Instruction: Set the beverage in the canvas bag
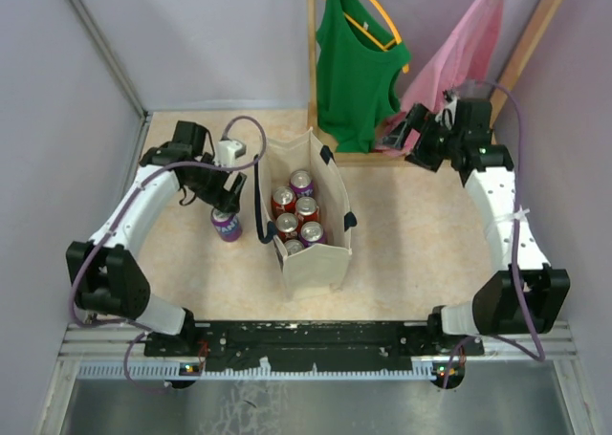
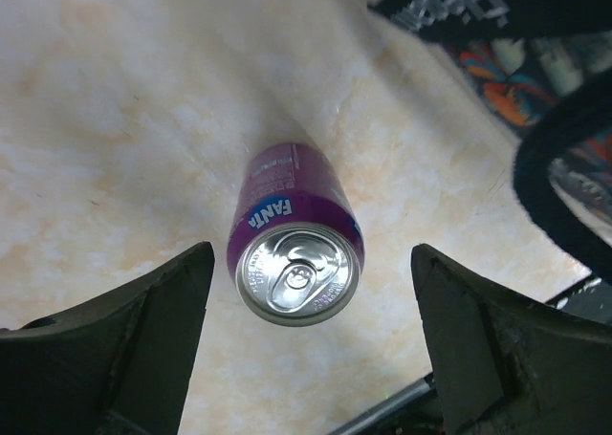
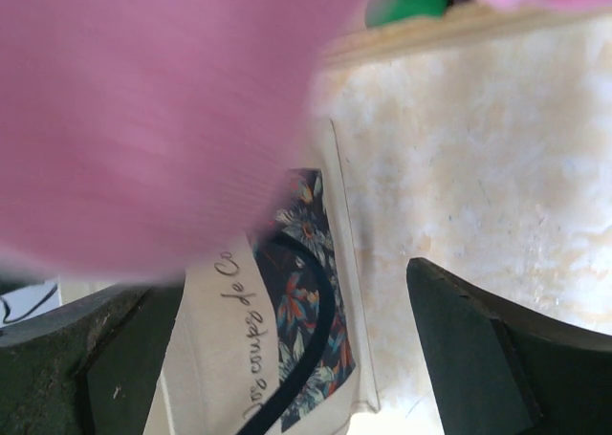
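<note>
A purple Fanta can stands upright on the table, left of the canvas bag. My left gripper is open above it; in the left wrist view the can's silver top shows between the spread fingers, with room on both sides. Inside the bag stand several red and purple cans. Over on the right, my right gripper is raised and open, away from the bag, with nothing held. In the right wrist view the bag's printed side lies beyond its fingers.
A green top and a pink garment hang from a wooden rack at the back; pink cloth blurs across the upper left of the right wrist view. The bag's dark handle loops along its left side. Right of the bag, the table is clear.
</note>
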